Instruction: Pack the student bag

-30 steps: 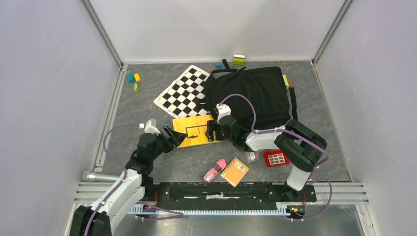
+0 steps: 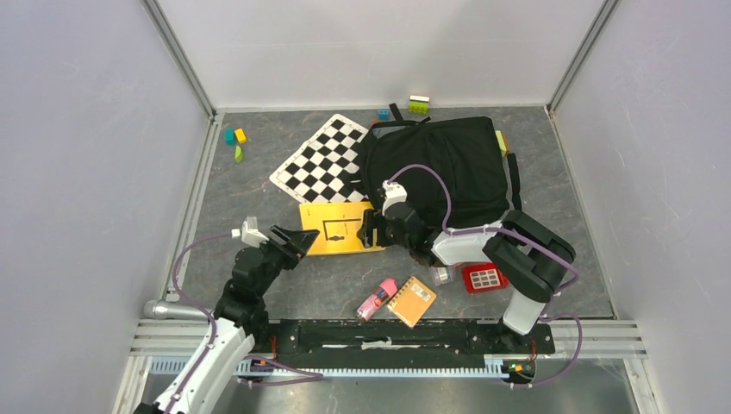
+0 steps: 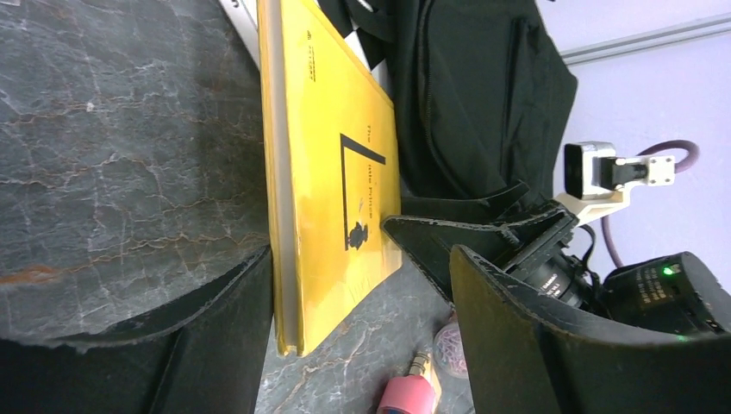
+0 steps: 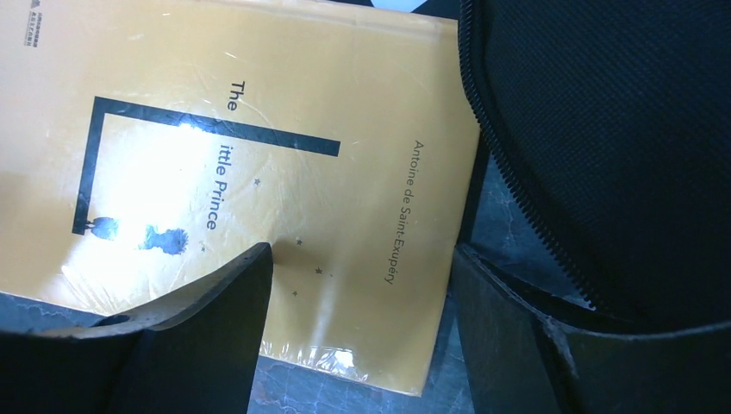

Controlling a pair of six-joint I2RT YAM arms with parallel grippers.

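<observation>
The yellow Little Prince book (image 2: 340, 216) lies between my two grippers, just below the checkerboard. My left gripper (image 2: 302, 241) stands open at the book's left edge; in the left wrist view the book's page edge is between its spread fingers. My right gripper (image 2: 372, 228) is open over the book's right end, one finger against its cover and the other by its right edge (image 4: 444, 259). The black bag (image 2: 448, 164) lies right behind, its zipped edge beside the book.
The checkerboard (image 2: 315, 164) lies at the back. A pink bottle (image 2: 375, 300), an orange notebook (image 2: 412, 302) and a red calculator (image 2: 484, 278) lie at the front. Small blocks (image 2: 240, 135) sit back left. The left floor is clear.
My left gripper has drawn back a little to the left, and the book has straightened slightly, its left end shifted left. The right gripper has hardly moved.
</observation>
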